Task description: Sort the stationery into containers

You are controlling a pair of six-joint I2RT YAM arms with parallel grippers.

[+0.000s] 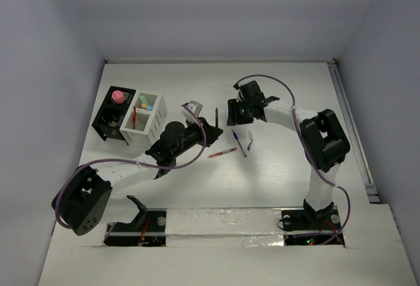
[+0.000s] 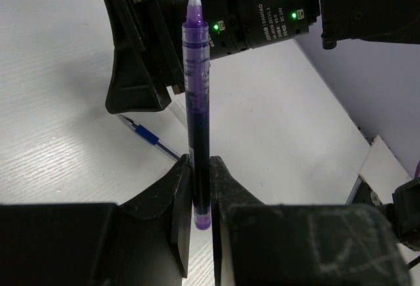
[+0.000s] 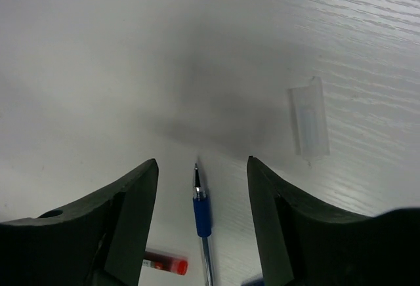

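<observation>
A purple pen [image 2: 197,96] stands upright in my left gripper [image 1: 214,132], which is shut on its lower part. Over the table, just beyond the tip of a blue pen [image 3: 202,217], is my right gripper [image 1: 235,114]. Its fingers [image 3: 134,201] are apart, with nothing gripped between them. The blue pen lies on the table, below the gap. A red marker [image 1: 223,152] lies to its left, and a small blue piece [image 1: 250,145] to its right. In the right wrist view a clear plastic piece [image 3: 310,121] rests on the table to the upper right.
At the left stand a white compartment box [image 1: 155,127] with a red item and small colored pieces inside, and a black container [image 1: 104,119] holding a pink item [image 1: 118,96]. The two grippers are close together. Clear table lies behind them and at the right.
</observation>
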